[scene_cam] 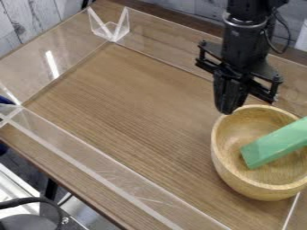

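Observation:
The black gripper (pixel 229 97) hangs over the tabletop at the upper right, just above the back left rim of a wooden bowl (pixel 234 175). Its fingertips point down and look shut, with nothing visible between them. A green block (pixel 270 142) lies tilted in the bowl, reaching over its right rim.
The wooden table (pixel 114 108) is bare across the middle and left. Clear plastic corner pieces (pixel 109 27) stand at the back left. A dark cable or part (pixel 30 211) shows at the bottom left corner.

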